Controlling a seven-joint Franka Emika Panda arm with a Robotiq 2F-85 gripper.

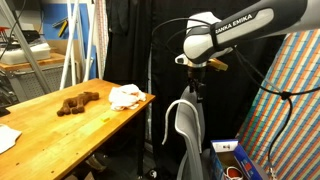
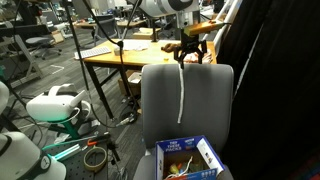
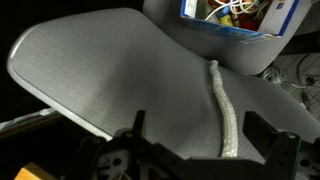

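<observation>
A pale rope-like strip (image 2: 182,92) hangs over the grey chair back (image 2: 157,98), its lower end loose against the backrest. In the wrist view the strip (image 3: 226,112) runs down the grey surface and passes between the fingers, closer to the right one. My gripper is open, its dark fingers (image 3: 259,130) wide apart, with nothing gripped. Seen from the side, the gripper (image 1: 195,92) is just above the top of the chair back (image 1: 188,125), where the strip (image 1: 175,106) curves over the edge.
A blue-edged box (image 2: 191,157) of small items sits in front of the backrest. The wooden table (image 1: 65,130) holds a brown plush-looking thing (image 1: 79,102) and a white cloth (image 1: 126,97). A black curtain (image 1: 245,85) hangs behind the arm.
</observation>
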